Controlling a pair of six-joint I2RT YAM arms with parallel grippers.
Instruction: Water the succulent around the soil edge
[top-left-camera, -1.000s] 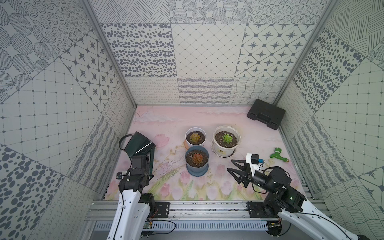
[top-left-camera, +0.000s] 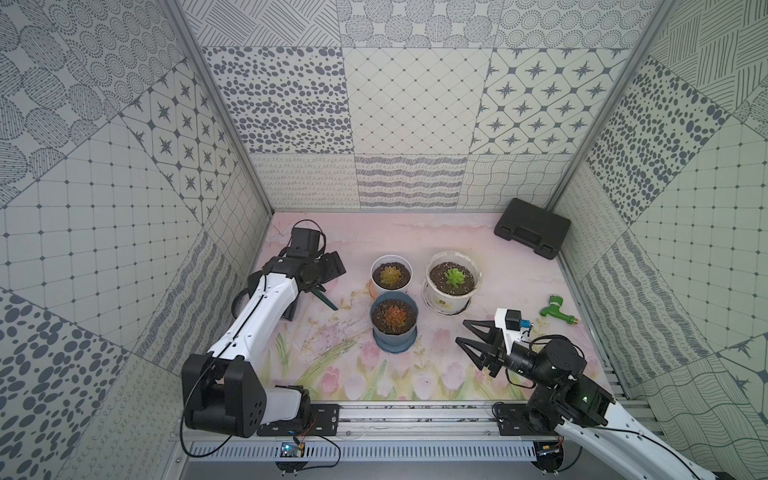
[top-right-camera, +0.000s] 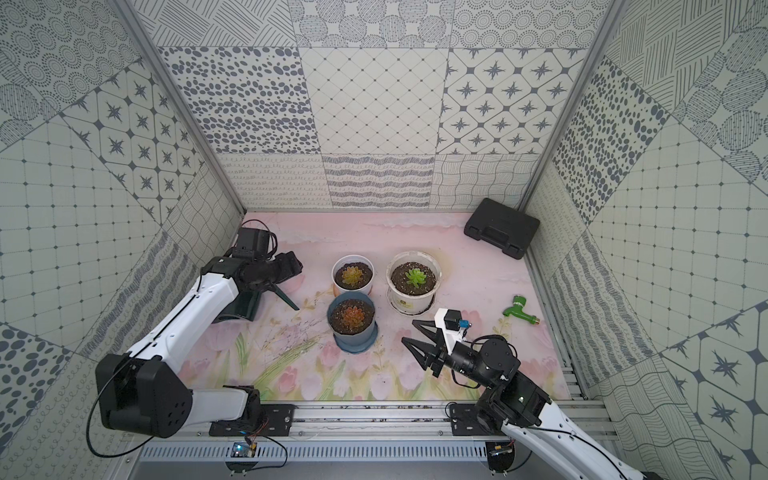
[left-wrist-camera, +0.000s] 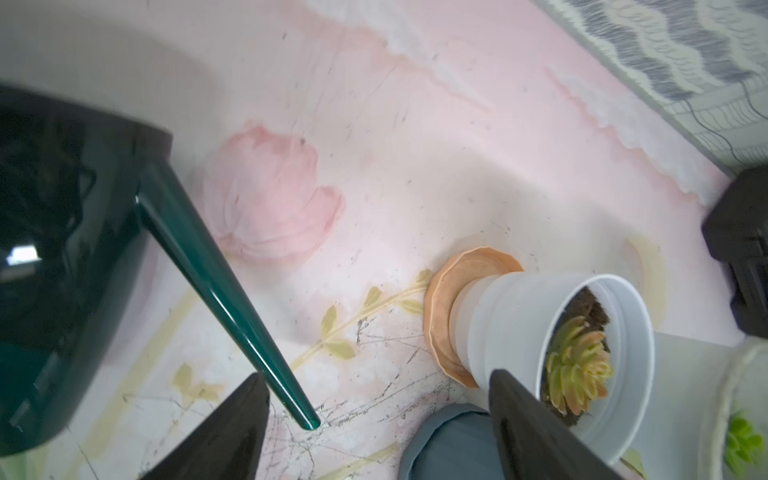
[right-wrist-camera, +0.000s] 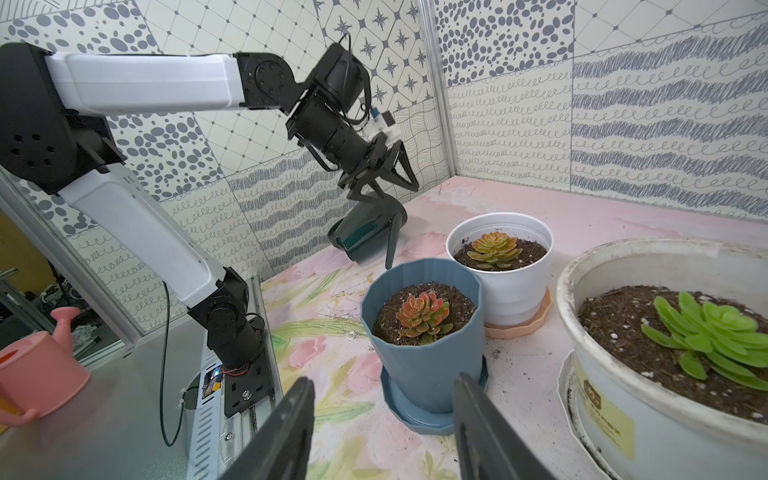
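Note:
The dark green watering can (left-wrist-camera: 64, 256) is at the left of the table, its long spout (left-wrist-camera: 232, 312) pointing toward the pots. Past the can and higher up, my left gripper (top-left-camera: 334, 264) is open and empty; in the left wrist view its fingers (left-wrist-camera: 232, 432) are wide apart, with the spout's tip beyond them. Succulents grow in a blue-grey pot (top-left-camera: 395, 320), a small white pot (top-left-camera: 390, 276) and a larger cream pot (top-left-camera: 452, 280). My right gripper (top-left-camera: 461, 332) hangs in front of the cream pot, fingers apart, nothing between them.
A black case (top-left-camera: 533, 228) lies at the back right, and a green nozzle (top-left-camera: 557, 309) at the right edge. Beyond the table, a pink watering can (right-wrist-camera: 48, 360) shows in the right wrist view. The back strip of table is clear except for the black case at the right.
My left arm has swung from the front left toward the back and right, over the watering can. The can has turned, so its spout points more to the right. The right arm is almost still.

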